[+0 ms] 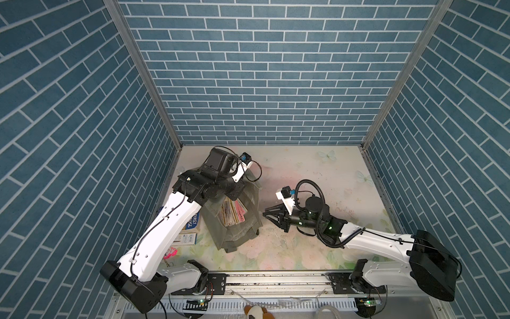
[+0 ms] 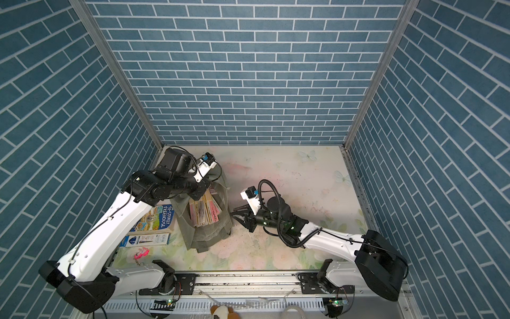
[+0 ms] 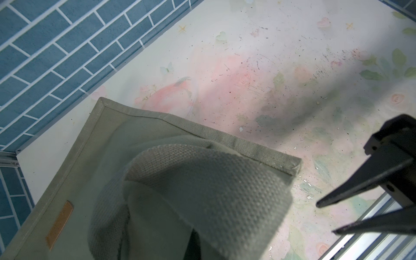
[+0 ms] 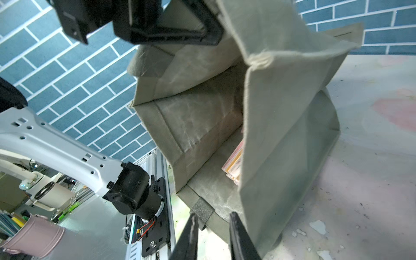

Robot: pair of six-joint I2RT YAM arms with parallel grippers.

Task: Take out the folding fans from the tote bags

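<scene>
A grey-green tote bag (image 1: 241, 239) lies open on the left of the table, with a bundle of folded fans (image 2: 202, 211) inside. My left gripper (image 1: 233, 188) is over the bag's top; in the left wrist view a fabric strap (image 3: 216, 182) lies over its fingertips, and whether it holds this cannot be told. My right gripper faces the bag's opening from the right, beside its near lower edge. Its fingers look slightly apart, and I cannot tell whether anything is between them.
A book (image 2: 157, 218) and a long box (image 2: 144, 239) lie left of the bag, with a small pink item (image 2: 141, 253) in front. The right half of the table (image 2: 302, 175) is clear.
</scene>
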